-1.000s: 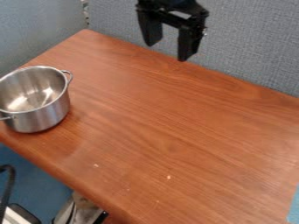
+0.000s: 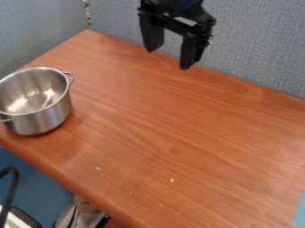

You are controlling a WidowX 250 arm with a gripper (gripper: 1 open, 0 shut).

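A black gripper (image 2: pixel 170 55) hangs at the top middle of the camera view, above the far part of the wooden table, its two fingers spread wide with nothing between them. A steel pot (image 2: pixel 36 114) with side handles stands at the left edge of the table; it looks empty.
The wooden table (image 2: pixel 179 151) is otherwise bare, apart from a few small pale specks near the front. Grey padded walls (image 2: pixel 262 44) border it at the back and left. Black cables and some hardware show below the table at the lower left.
The gripper has shifted slightly downward over the last second, staying open. The pot and table look the same.
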